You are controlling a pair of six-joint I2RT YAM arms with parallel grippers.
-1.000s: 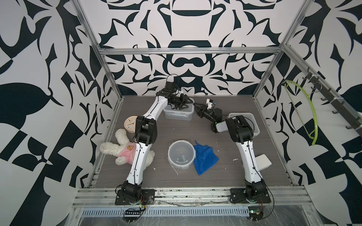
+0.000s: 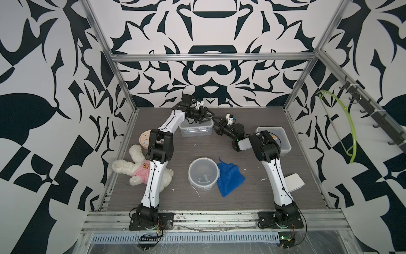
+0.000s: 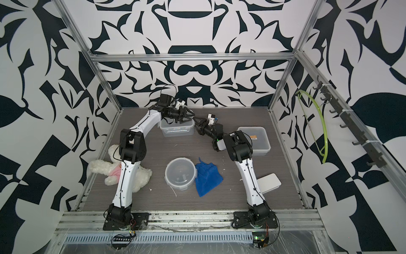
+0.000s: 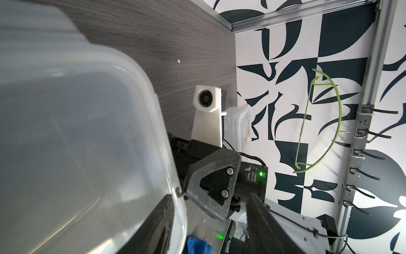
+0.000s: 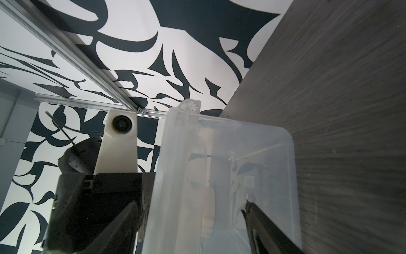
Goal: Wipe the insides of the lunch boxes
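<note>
A clear rectangular lunch box (image 2: 195, 130) sits at the back centre, with my left gripper (image 2: 202, 113) over its top; what lies between those fingers is unclear. My right gripper (image 2: 217, 122) is open at the box's right end, fingertips close around its rim in the right wrist view. A round clear container (image 2: 203, 171) stands at the front centre, beside a crumpled blue cloth (image 2: 229, 180). Another rectangular clear box (image 3: 258, 141) stands at the right.
A white plush toy (image 3: 101, 167) in pink lies at the left, near a round tan object (image 2: 144, 139). A white flat object (image 3: 268, 182) lies front right. Bare table lies between the back box and round container.
The back box, my left gripper and my right gripper have all shifted slightly to the left over the last second.
</note>
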